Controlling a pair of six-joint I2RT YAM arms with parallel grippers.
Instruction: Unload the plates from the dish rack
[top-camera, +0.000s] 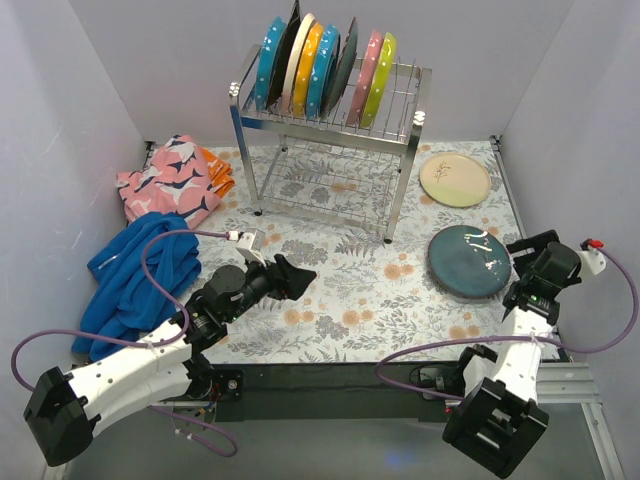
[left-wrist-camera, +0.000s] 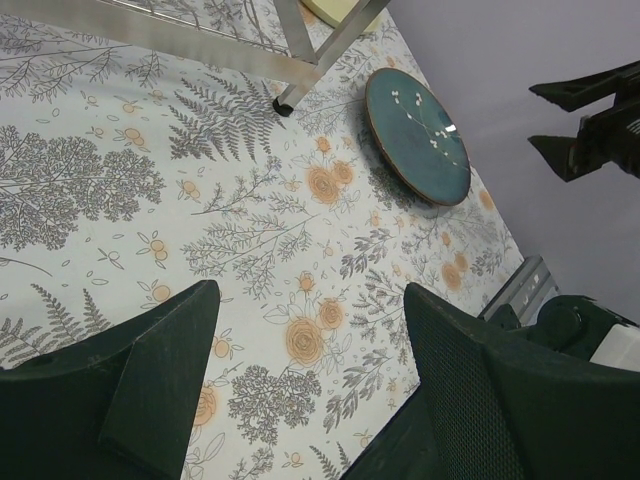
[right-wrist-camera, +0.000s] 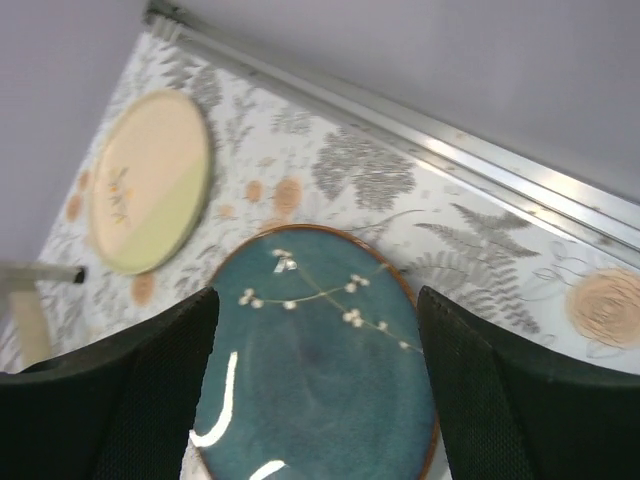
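Observation:
Several coloured plates stand on edge in the metal dish rack, among them a lime green plate and a pink plate. A dark teal plate lies flat on the table at the right, with a cream plate flat behind it. My right gripper is open and empty, raised beside the teal plate's right edge and clear of it. Over the middle-left of the table, my left gripper hangs open, only patterned tabletop showing between its fingers in the left wrist view.
At the left are a blue cloth and a pink patterned cloth. Walls close in both sides and the back. Bare tabletop stretches in front of the rack. A purple cable loops by the right arm.

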